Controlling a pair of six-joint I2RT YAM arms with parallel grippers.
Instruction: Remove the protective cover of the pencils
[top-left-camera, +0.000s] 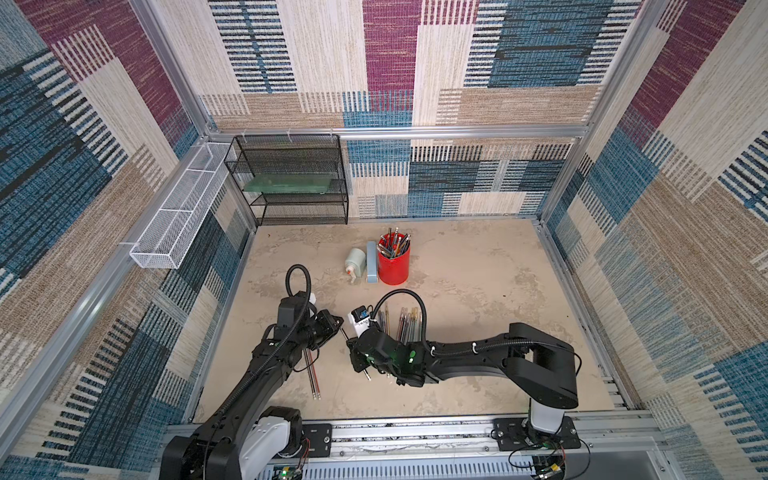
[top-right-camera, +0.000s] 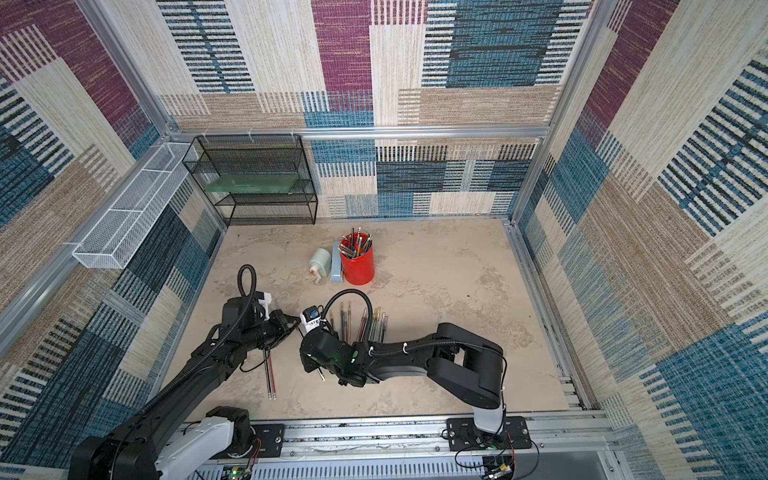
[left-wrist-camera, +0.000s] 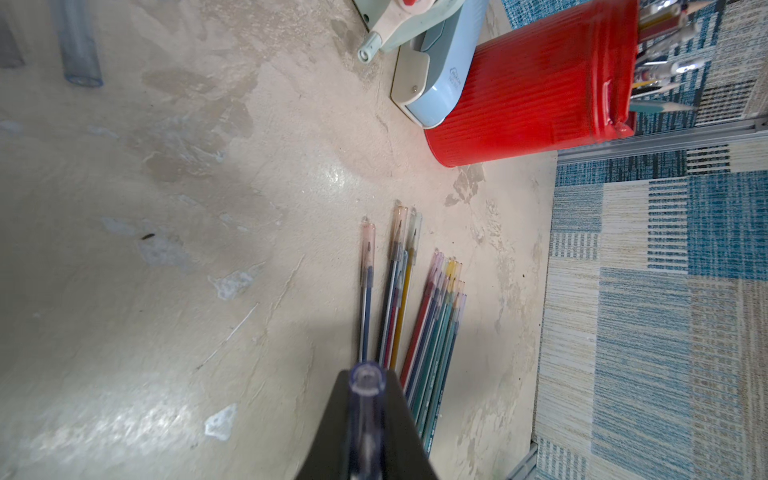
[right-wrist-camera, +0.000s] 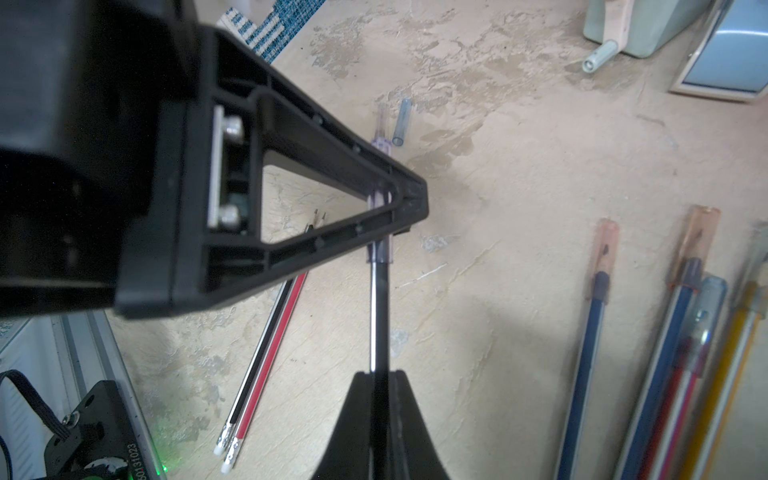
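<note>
My left gripper (top-left-camera: 333, 324) is shut on the clear purple cap end (left-wrist-camera: 367, 380) of a dark pencil, which runs down to my right gripper (top-left-camera: 353, 346). In the right wrist view the dark pencil (right-wrist-camera: 379, 304) stands between the right gripper's fingers, held or closely straddled. Capped pencils (left-wrist-camera: 416, 344) lie in two groups on the table (left-wrist-camera: 240, 160). Two uncapped red and black pencils (right-wrist-camera: 268, 344) lie at the left, and loose clear caps (right-wrist-camera: 401, 120) lie beyond.
A red cup of pencils (top-left-camera: 393, 264), a light blue case (top-left-camera: 371, 262) and a pale sharpener (top-left-camera: 355, 264) stand at the back. A black mesh rack (top-left-camera: 288, 180) is at the back left. The right side of the table is clear.
</note>
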